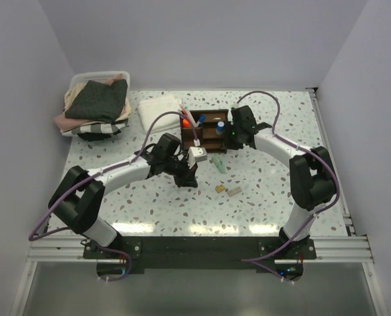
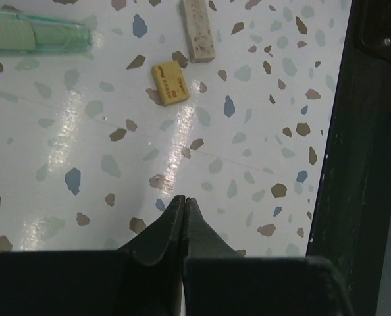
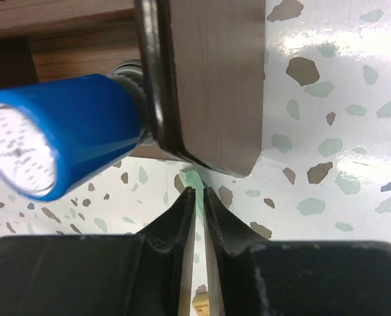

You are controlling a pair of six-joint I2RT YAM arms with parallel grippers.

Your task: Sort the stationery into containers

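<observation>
My left gripper is shut with nothing between its fingers, over bare speckled table. Ahead of it lie a yellow eraser (image 2: 170, 83), a pale bar (image 2: 197, 29) and a green translucent object (image 2: 37, 33). My right gripper is shut at the wooden organizer's front right (image 3: 215, 85); what is between its fingers I cannot tell. A pale green item (image 3: 190, 178) shows behind its fingertips. A blue-capped item (image 3: 83, 131) sits in the organizer. In the top view, pens (image 1: 187, 115) stand in the organizer's left compartment.
A basket of cloths (image 1: 97, 102) is at the back left, with a folded white cloth (image 1: 156, 112) beside it. The table's front edge (image 2: 334, 164) shows in the left wrist view. The table's right side is mostly clear.
</observation>
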